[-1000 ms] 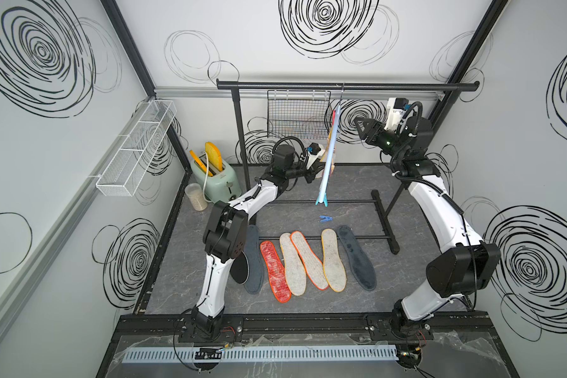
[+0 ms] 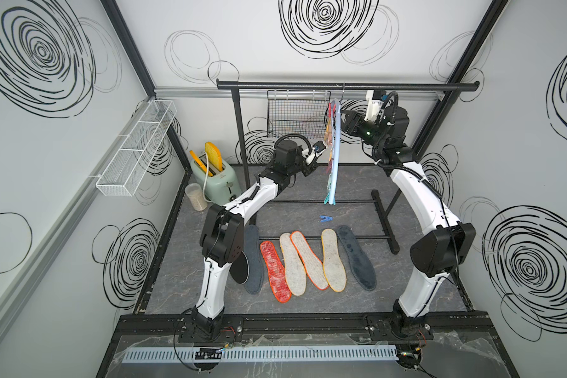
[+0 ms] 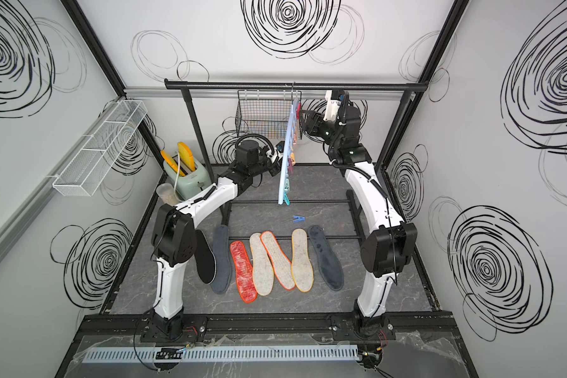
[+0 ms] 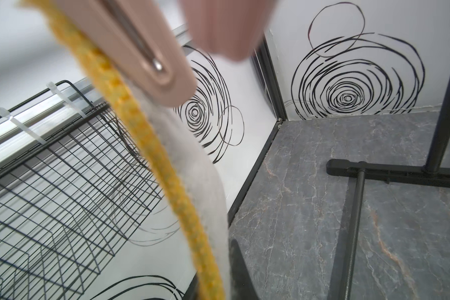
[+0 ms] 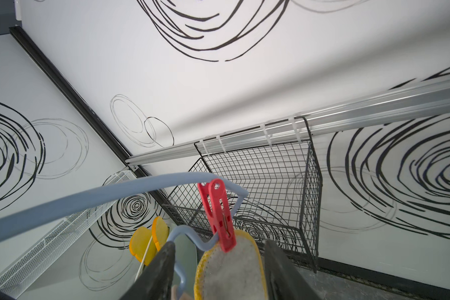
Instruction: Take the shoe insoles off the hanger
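Note:
From the rack bar hangs a light blue hanger [image 2: 334, 154] with coloured clips. A pale insole with a yellow edge [image 5: 230, 275] hangs from it, under a red clip [image 5: 219, 215] and near a blurred pink clip [image 4: 160, 65]. In the left wrist view this insole runs down between the dark fingertips of my left gripper, which is shut on it. My right gripper is open at the hanger's upper end, one finger on each side of the insole's top and below the red clip. The hanger partly hides my left gripper in the top right view.
Several loose insoles, including a red one [image 2: 275, 271] and a dark grey one [image 2: 357, 258], lie on the floor in front. A blue clip [image 2: 325, 218] lies behind them. A wire basket [image 5: 265, 175] hangs on the back wall.
My right gripper has moved left and slightly up to the hanger. The hanger has turned, its lower end swinging right. My left gripper has moved back, left and up.

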